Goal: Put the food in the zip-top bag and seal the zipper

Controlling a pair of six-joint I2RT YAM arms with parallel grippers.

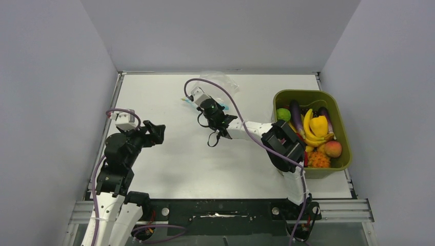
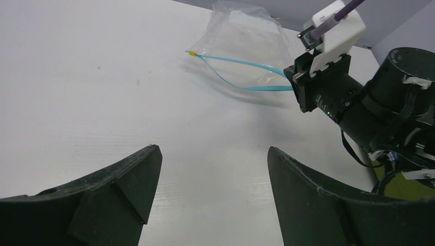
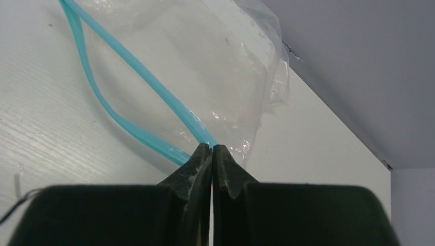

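The clear zip top bag (image 1: 218, 82) lies at the back of the table. Its two teal zipper strips (image 3: 138, 69) bow apart, leaving a gap between them. A yellow slider (image 2: 193, 53) sits at the left end. My right gripper is shut over the zipper's right part, hiding some of it. The strips run behind its fingertips; whether any film is pinched there, I cannot tell. My left gripper stands open and empty at the table's left side, away from the bag. The food, including a yellow pepper (image 1: 319, 126) and a banana (image 1: 308, 128), is in the bin.
The green bin (image 1: 347, 148) stands at the right of the table, with an eggplant (image 1: 296, 114), a peach (image 1: 333, 149) and several other foods inside. My right arm reaches across its left edge. The table's middle (image 1: 195, 164) is bare.
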